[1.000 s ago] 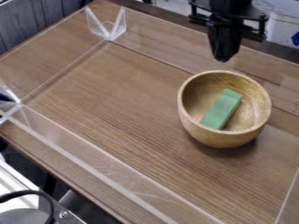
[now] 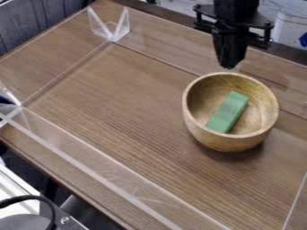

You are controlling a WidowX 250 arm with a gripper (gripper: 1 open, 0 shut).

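A light wooden bowl (image 2: 196, 117) sits on the right half of the wooden table, with a green block (image 2: 228, 112) lying inside it. My black gripper (image 2: 229, 59) hangs just beyond the bowl's back rim, at the top right of the camera view, pointing down. It looks shut, with nothing visible between its fingers.
The wooden table (image 2: 102, 117) is clear to the left and in front of the bowl. Clear plastic edging runs along its left and near sides. Part of a grey and black fixture shows at the lower left corner.
My gripper has shifted slightly, a little lower and leftward toward the bowl's back rim. The bowl and green block have not moved.
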